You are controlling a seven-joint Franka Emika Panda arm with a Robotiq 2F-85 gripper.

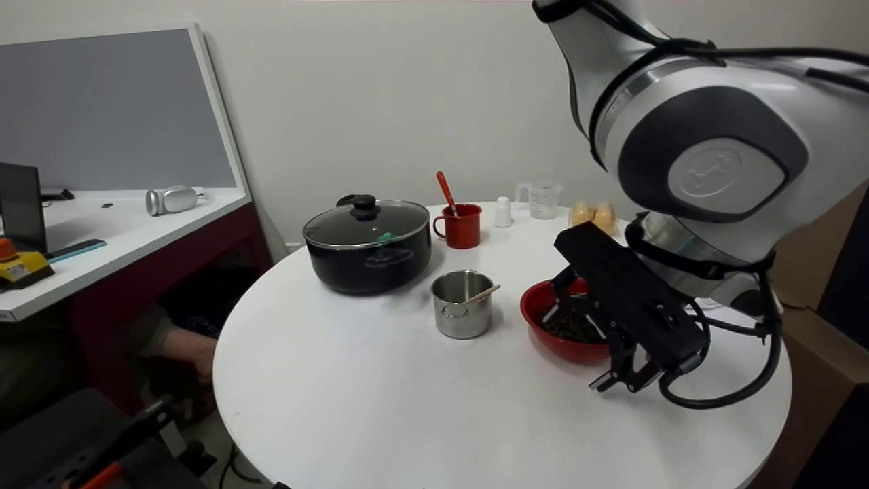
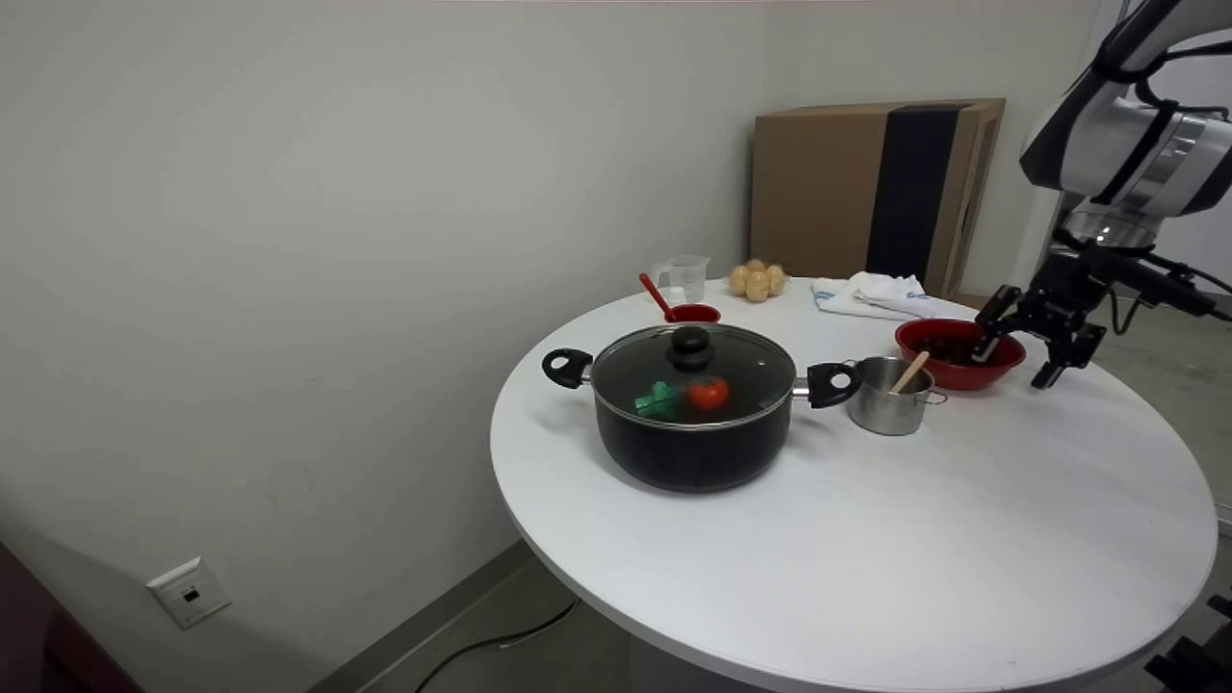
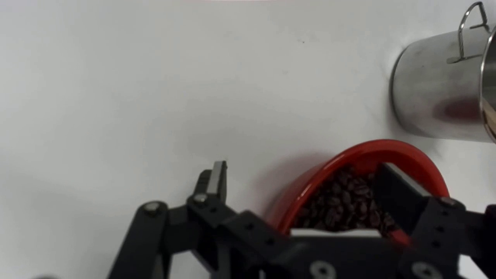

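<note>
My gripper stands open at the red bowl, which holds dark brown beans. In the wrist view one finger shows over the beans inside the rim, and the other appears outside the bowl, above bare table. Whether either finger touches the bowl cannot be told. From the side, the gripper hangs low and covers much of the bowl. Left of the bowl is a small steel pot with a wooden utensil leaning in it.
A lidded black pot with a red and a green item inside stands on the white table. Behind are a red mug, a measuring cup and a folded cloth. The table's front is clear.
</note>
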